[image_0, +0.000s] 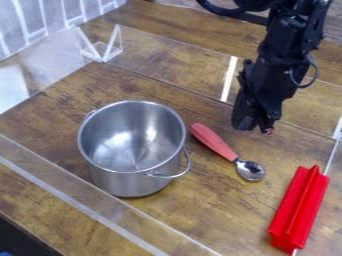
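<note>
My black gripper (254, 118) hangs at the upper right of the camera view, above and behind a spoon with a red handle (210, 139) and a silver bowl end (250, 171). The spoon lies on the wooden table, clear of the gripper. Its fingertips are dark and small, with nothing visible held; they look shut. A steel pot (131, 148) with side handles stands to the left of the spoon.
A red tray-like object (299, 207) lies at the lower right. A clear plastic piece (102, 42) is at the upper left. The table (174, 75) behind the pot is clear.
</note>
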